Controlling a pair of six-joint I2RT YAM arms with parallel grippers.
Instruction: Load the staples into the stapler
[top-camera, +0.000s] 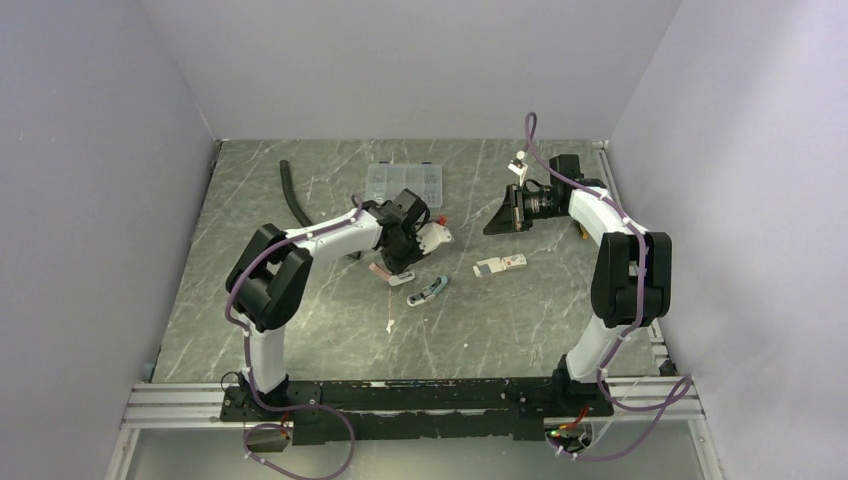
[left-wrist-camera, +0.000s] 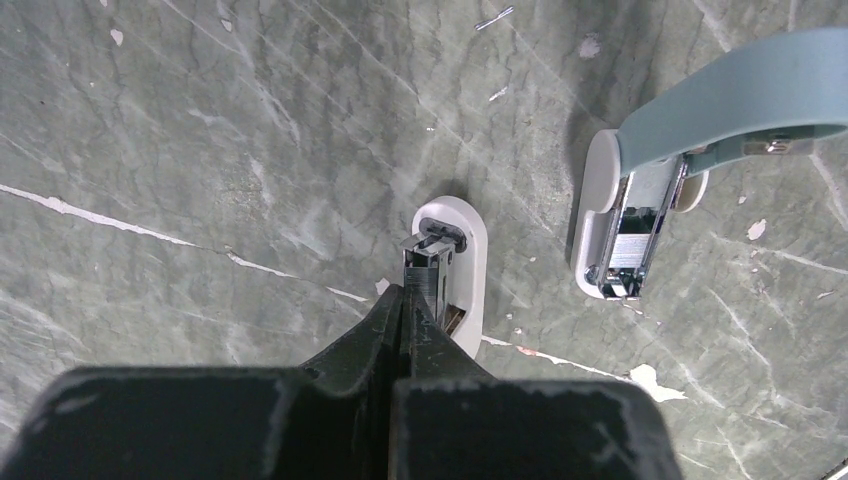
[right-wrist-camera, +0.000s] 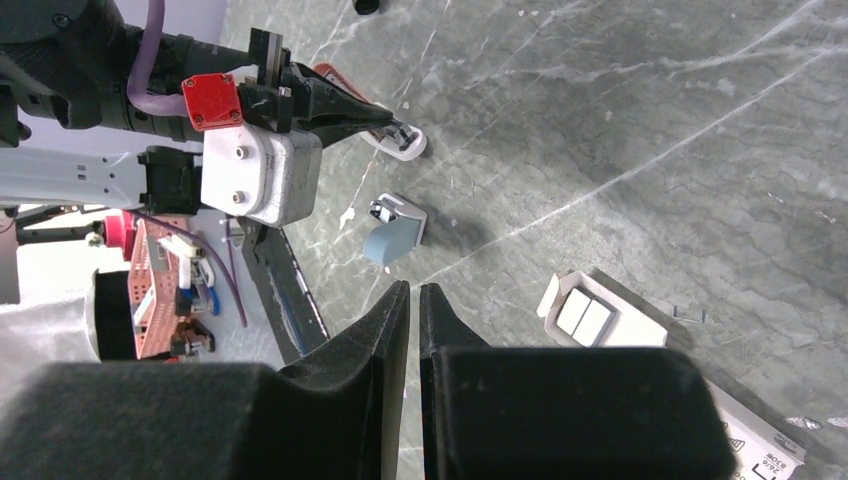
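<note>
A pink stapler (top-camera: 380, 271) with a white base (left-wrist-camera: 468, 220) lies on the table; its metal magazine (left-wrist-camera: 424, 262) faces my left gripper. The left gripper (top-camera: 398, 268) is shut with its tips (left-wrist-camera: 400, 305) at that magazine, and they hide part of it; I cannot make out anything held between them. A blue-grey stapler (left-wrist-camera: 740, 95) lies beside it, its lid raised and its magazine showing. My right gripper is shut down to a narrow gap, above the table, with nothing visible between the fingers. The opened staple box (right-wrist-camera: 635, 325) shows pale blocks inside.
A clear divided case (top-camera: 404, 184) stands at the back, and a dark tube (top-camera: 290, 195) lies at the left. Loose staples (left-wrist-camera: 494, 18) and white scraps (left-wrist-camera: 655, 383) are scattered about. The front right of the table is clear.
</note>
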